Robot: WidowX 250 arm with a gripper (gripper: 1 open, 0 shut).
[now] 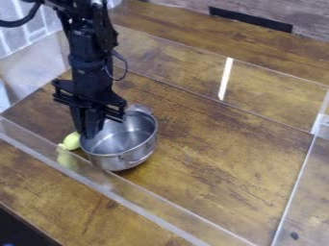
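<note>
The black robot gripper (90,117) is low over the left side of a steel pot (129,149) with wire handles, its fingertips at or near the rim; whether it is open or shut is unclear. A pale yellow-green elongated object (71,141) lies just left of the pot, partly hidden by the gripper and pot.
The wooden table (225,163) is clear to the right and behind. Transparent edges or panels run along the front left and right side, and a white strip (226,79) is at the back right.
</note>
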